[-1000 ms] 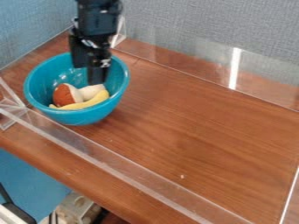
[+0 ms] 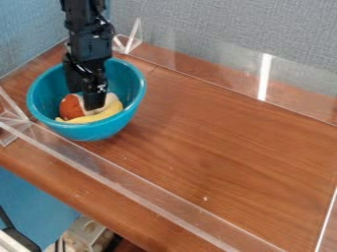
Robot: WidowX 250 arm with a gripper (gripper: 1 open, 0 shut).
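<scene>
A teal bowl (image 2: 113, 122) sits at the left of the wooden table. In it are a red rounded item (image 2: 71, 108), a yellow banana-like item (image 2: 90, 117) and a pale item partly hidden by my gripper. My black gripper (image 2: 94, 98) reaches down into the bowl over these items, open by its look, its fingers around or over the pale item; whether they touch it is unclear.
The table (image 2: 224, 167) is clear to the right of the bowl. Transparent panels line the back and front edges, and a grey textured wall (image 2: 250, 34) rises behind.
My gripper has moved down and slightly left, from above the bowl to inside it, now covering more of the pale item.
</scene>
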